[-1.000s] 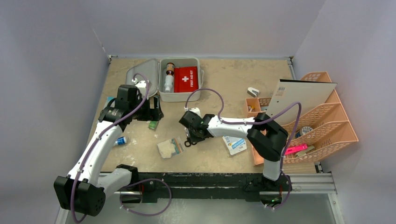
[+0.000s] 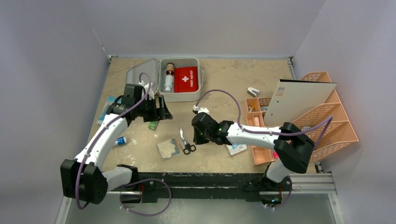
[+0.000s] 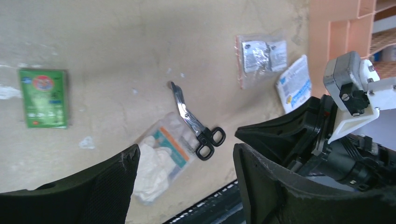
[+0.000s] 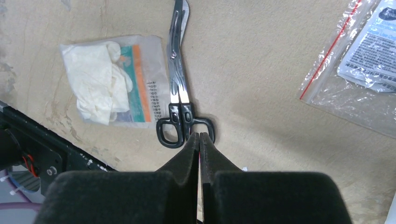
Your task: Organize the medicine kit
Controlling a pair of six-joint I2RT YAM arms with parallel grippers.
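The grey medicine kit (image 2: pixel 179 97) stands with its lid (image 2: pixel 140 70) laid back on its left. Inside are a red first aid pouch (image 2: pixel 186 79) and bottles (image 2: pixel 168 83). Black-handled scissors (image 4: pixel 180 74) lie on the table, beside a bag of white gloves (image 4: pixel 100 81). My right gripper is shut, nothing showing between its fingers, its tips near the scissors' handles in its own wrist view. Above the table, left of the scissors, my left gripper has its fingers apart and empty. A green packet (image 3: pixel 45 99) lies below it.
An orange organizer (image 2: pixel 343 133) with a white board (image 2: pixel 299 102) fills the right side. Clear bags (image 3: pixel 261 56) lie near it. A blue-and-white bottle (image 2: pixel 120 141) lies at left, a stapler (image 2: pixel 253 92) at back right. The table's back middle is free.
My right arm has drawn back to the right, uncovering the scissors, which stay on the table. The left gripper has shifted slightly to the right.
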